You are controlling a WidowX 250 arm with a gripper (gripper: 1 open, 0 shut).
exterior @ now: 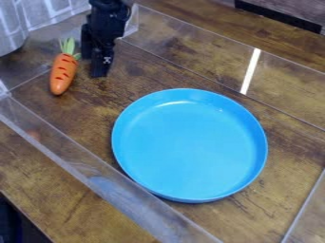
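My black gripper [97, 59] hangs at the upper left, low over the wooden surface, just right of an orange toy carrot [63, 74] with pale green leaves, which lies on the wood. The gripper's fingers are dark and small in the view, so how far apart they stand is hard to make out; I see nothing clearly held between them. A round blue plate [189, 144] lies at the centre right, apart from the carrot.
Clear plastic walls [89, 174] run along the left and lower edges. A white strip [250, 70] marks the wood at the upper right. The wood right of the gripper and above the plate is free.
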